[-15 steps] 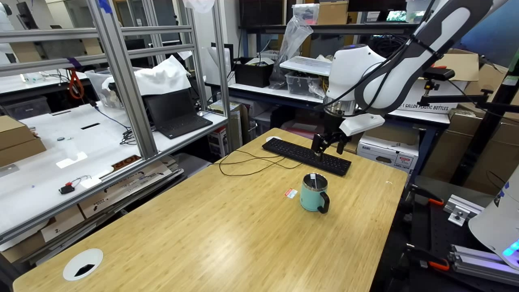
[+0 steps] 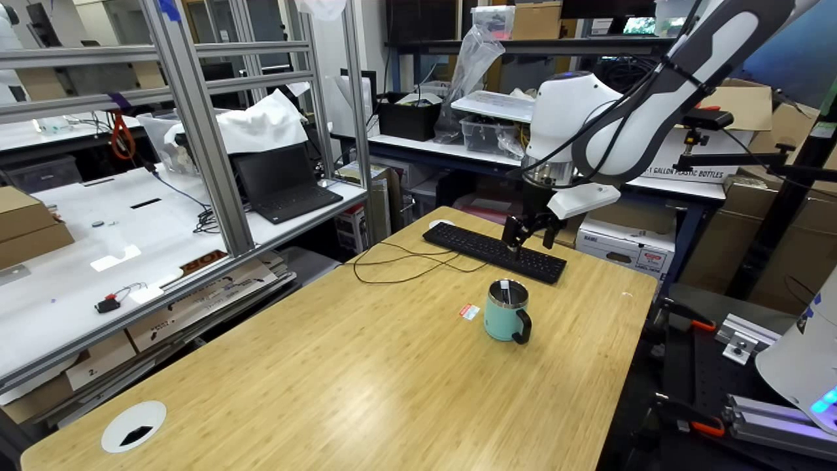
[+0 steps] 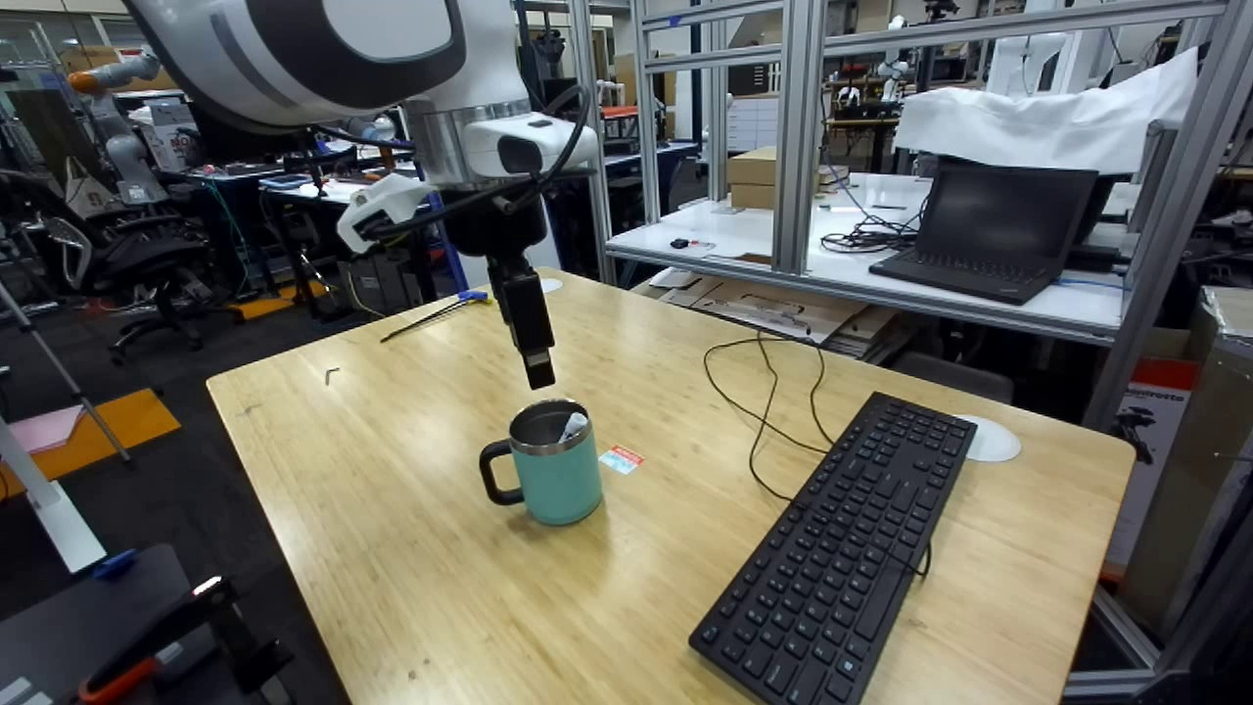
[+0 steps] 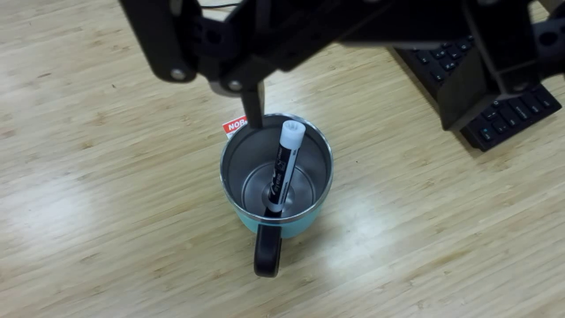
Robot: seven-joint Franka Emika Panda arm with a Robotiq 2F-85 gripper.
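A teal mug (image 2: 503, 318) with a black handle stands upright on the wooden table (image 2: 376, 353). Inside it leans a black and white marker (image 4: 284, 164), its white end near the rim and its lower part toward the handle side. My gripper is open above the table, its two fingers well apart with nothing between them. In the wrist view one finger (image 4: 254, 106) overlaps the mug's rim, while the other lies over the keyboard. Exterior view 2 has the gripper (image 3: 539, 370) above the mug, clear of it, with one finger mostly hiding the other.
A black keyboard (image 3: 828, 546) lies near one table edge, its cable (image 2: 400, 271) looping over the wood. Beside the mug is a small red and white label (image 3: 622, 459). A metal-framed bench with a laptop (image 2: 286, 184) borders the table. Much of the tabletop is bare.
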